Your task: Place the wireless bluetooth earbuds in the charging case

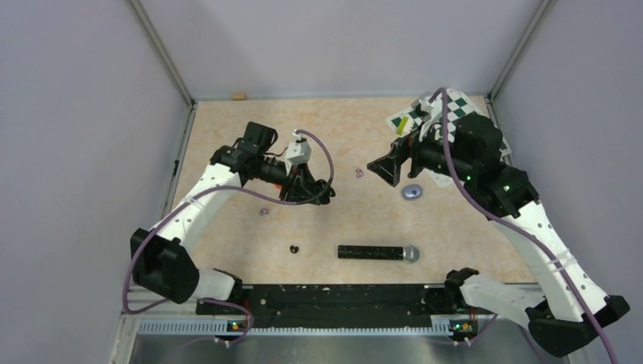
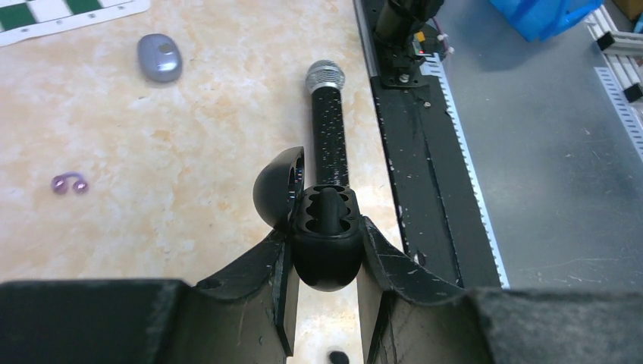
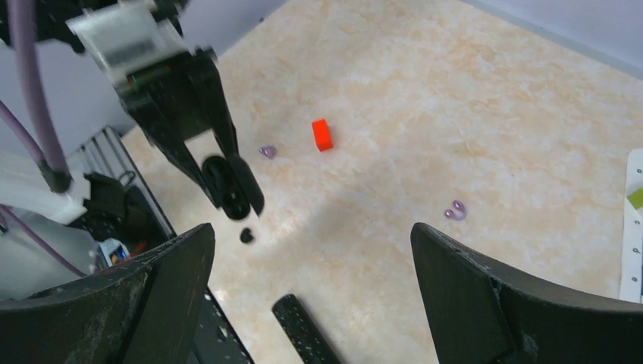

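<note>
Held off the table, the black charging case [image 2: 326, 239] has its lid [image 2: 279, 186] standing up, and my left gripper is shut on its body. Dark hollows show in the case's face, though I cannot tell whether anything sits in them. A small black earbud [image 1: 294, 249] lies alone on the table, left of the microphone; it also shows as a dark piece [image 3: 246, 235] below the case in the right wrist view. My right gripper stands wide open above the table, right of the case, with nothing between its fingers.
A black microphone [image 1: 371, 252] with a silver head lies near the front edge. A grey mouse [image 1: 412, 192], small purple clip-on earbuds [image 1: 359, 173], an orange block [image 3: 322, 135] and a green-white checkered board [image 1: 459, 106] lie around. Mid-table is mostly bare.
</note>
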